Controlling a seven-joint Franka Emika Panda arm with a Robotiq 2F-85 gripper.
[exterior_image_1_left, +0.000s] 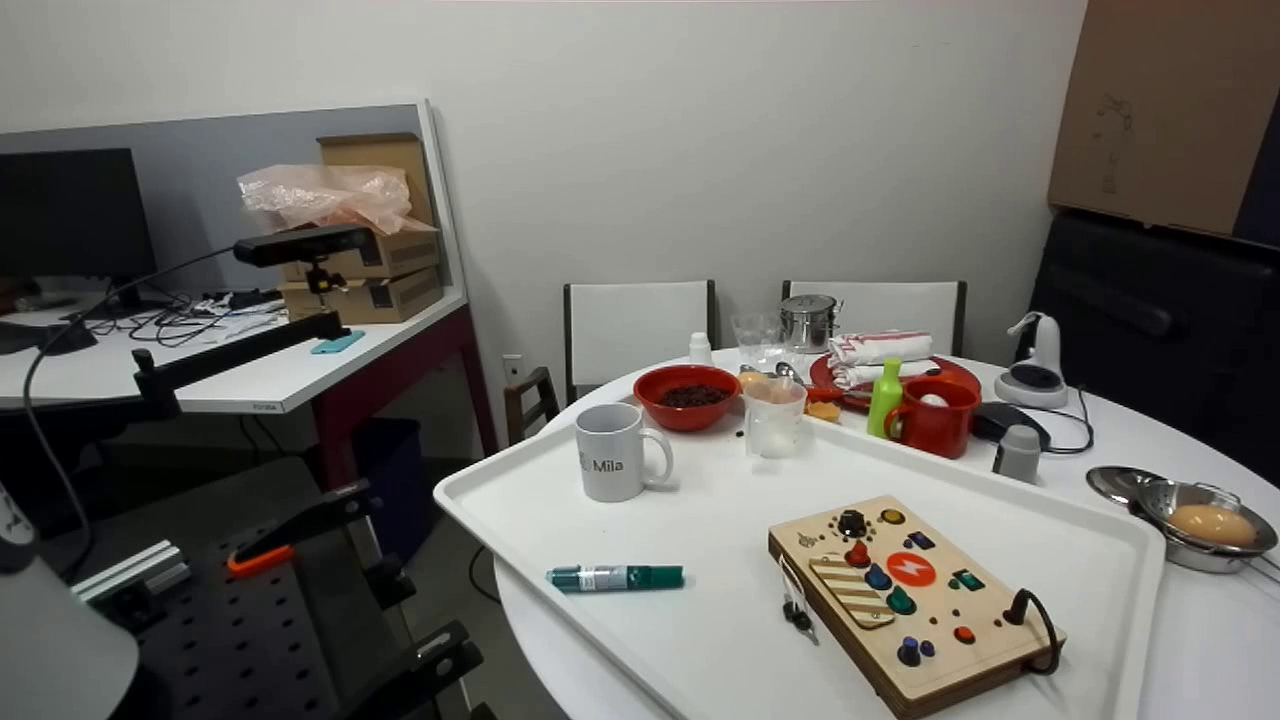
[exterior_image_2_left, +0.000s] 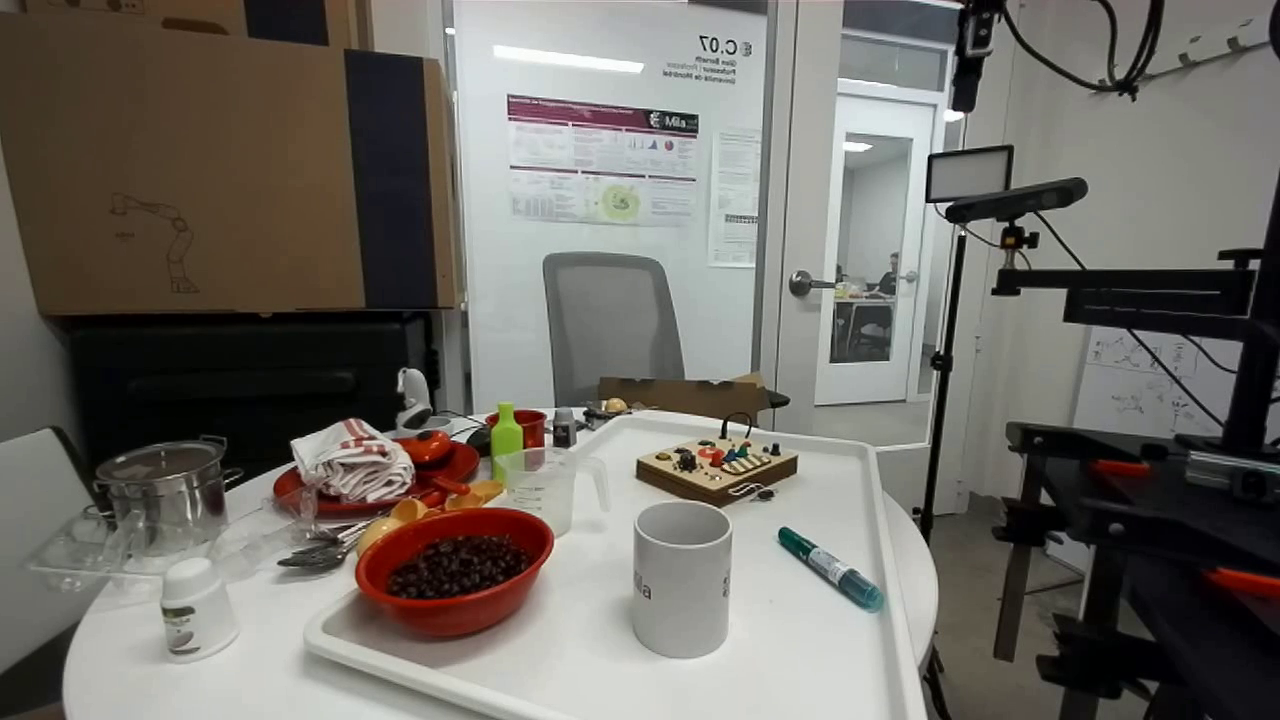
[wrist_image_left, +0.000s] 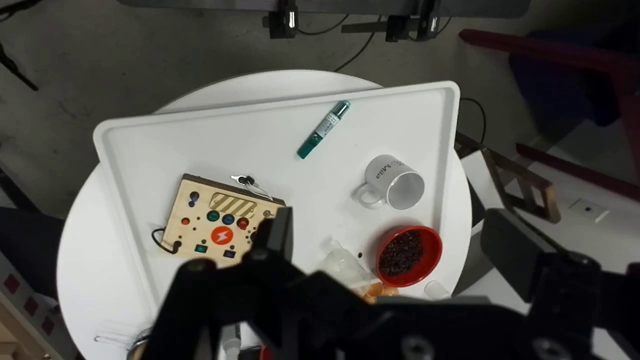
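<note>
In the wrist view my gripper stands open high above the table, its dark fingers spread wide and nothing held. Below it on the white tray (exterior_image_1_left: 720, 564) are a grey-white mug (exterior_image_1_left: 612, 454), upright with its handle out, and a green marker (exterior_image_1_left: 615, 578) lying flat. A wooden panel with knobs and switches (exterior_image_1_left: 918, 600) rests on the tray too. At the tray's edge stands a red bowl of dark beans (exterior_image_2_left: 456, 570), beside a clear measuring cup (exterior_image_2_left: 546, 492). The gripper shows partly at the top right of exterior view 2.
Behind the tray, the round table is crowded: a green bottle (exterior_image_1_left: 885, 398), a red mug (exterior_image_1_left: 939, 418), a striped towel (exterior_image_2_left: 351, 460) on a red plate and a steel pot (exterior_image_2_left: 164, 492). A strainer with an egg (exterior_image_1_left: 1209, 524) is at the right. Between marker and panel a pair of small dark-headed keys on a cord lies on the tray.
</note>
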